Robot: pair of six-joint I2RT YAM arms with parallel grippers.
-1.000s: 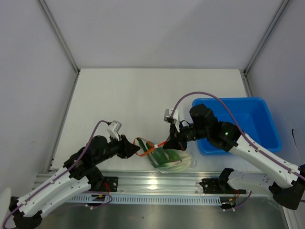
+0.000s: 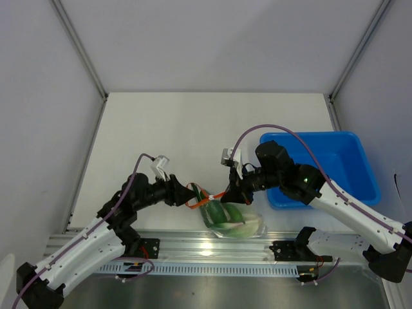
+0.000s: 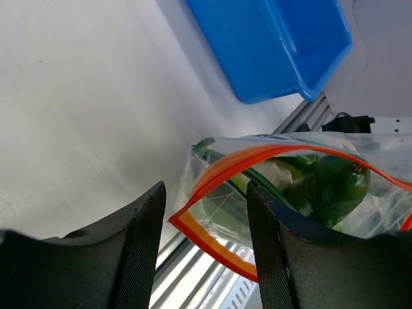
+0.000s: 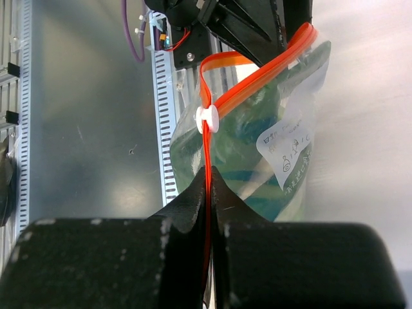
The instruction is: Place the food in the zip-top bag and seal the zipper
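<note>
The clear zip bag [image 2: 228, 222] holds green vegetables at the table's front middle; its orange zipper [image 4: 262, 74] has a white slider [image 4: 207, 118]. My right gripper is shut on the orange zipper strip beside the slider. My left gripper is part open at the bag's mouth, its fingers on either side of the zipper's end, where the orange strips form a loop. In the left wrist view the bag's mouth gapes, with green food [image 3: 328, 187] inside.
A blue bin [image 2: 322, 151] stands at the right behind the right arm. The back and left of the white table [image 2: 161, 122] are clear. The table's front edge with a metal rail lies just below the bag.
My left gripper has moved up and slightly right in the top view, and the bag's left end has shifted a little with it. The right gripper stays in place.
</note>
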